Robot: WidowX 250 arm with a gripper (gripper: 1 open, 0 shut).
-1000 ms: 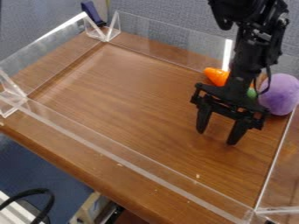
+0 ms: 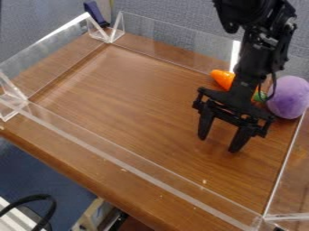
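Note:
The black robot gripper [image 2: 225,137] hangs low over the right part of the wooden surface, fingertips pointing down, spread apart with bare wood visible between them. An orange carrot-like toy [image 2: 222,78] lies behind the arm, partly hidden by it. A purple round plush toy [image 2: 288,97] sits to the right of the arm against the back wall. A small green item [image 2: 258,96] is mostly hidden behind the arm.
Clear acrylic walls [image 2: 133,167] enclose the wooden surface [image 2: 115,99]. The left and middle of the surface are empty. A dark blue object [image 2: 97,13] is outside at the back left, and a black cable [image 2: 42,200] at the front left.
The arm and gripper have shifted very slightly left and down. The toys stay where they were.

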